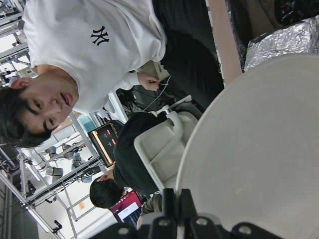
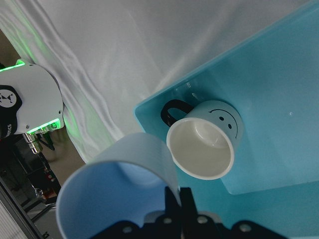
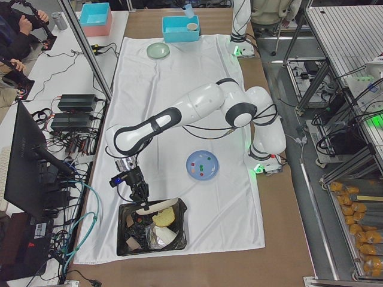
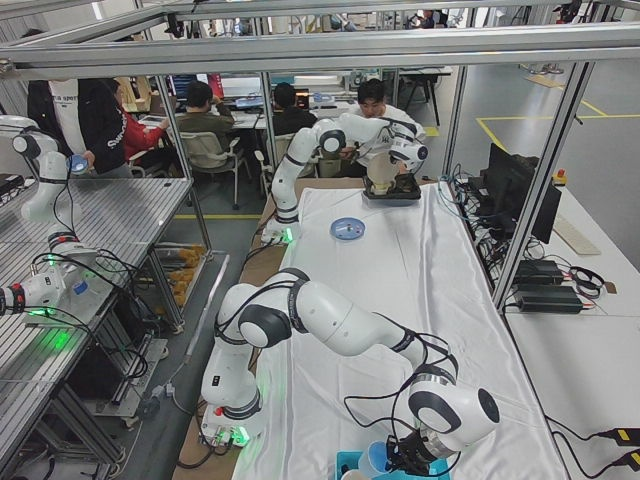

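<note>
My left gripper (image 3: 143, 203) is shut on the rim of a white plate (image 1: 254, 144), held tilted almost on edge over a black bin (image 3: 125, 239) holding a piece of yellow bread (image 3: 164, 217) and wrapped items. At the other end, my right gripper is shut on a light-blue cup (image 2: 109, 194) over a turquoise bin (image 2: 279, 99), where a white smiley mug (image 2: 199, 149) with a black handle lies.
A blue plate (image 3: 206, 158) with small coloured pieces lies right of the left arm. A green plate (image 3: 158, 50) sits near the turquoise bin. The white cloth between is mostly clear. A monitor and cables line one side.
</note>
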